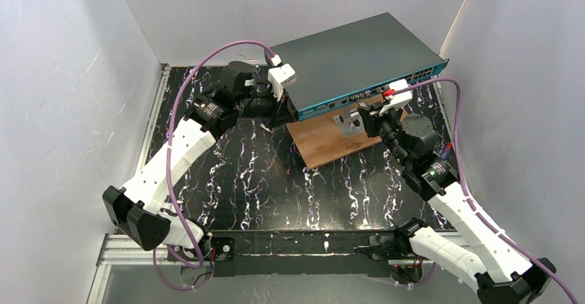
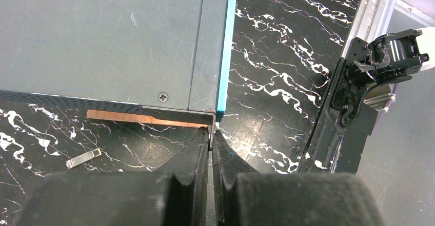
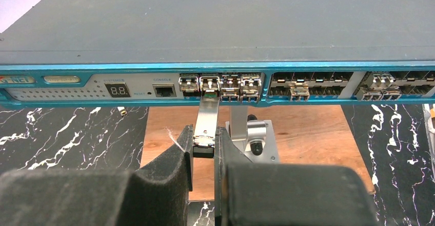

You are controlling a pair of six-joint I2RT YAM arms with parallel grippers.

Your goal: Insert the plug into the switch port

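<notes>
A dark switch (image 1: 352, 52) with a teal front (image 3: 308, 67) is raised over a wooden board (image 1: 321, 149). In the right wrist view a silver plug (image 3: 207, 121) points into one of the central ports, its outer end between the fingertips of my right gripper; whether it is seated cannot be told. My left gripper is at the switch's corner, its fingers closed on the thin housing edge.
A metal stand (image 3: 264, 141) sits on the board under the switch. Another small metal module (image 2: 83, 158) lies on the marble table (image 1: 241, 180), whose front is clear. Several modules occupy other ports.
</notes>
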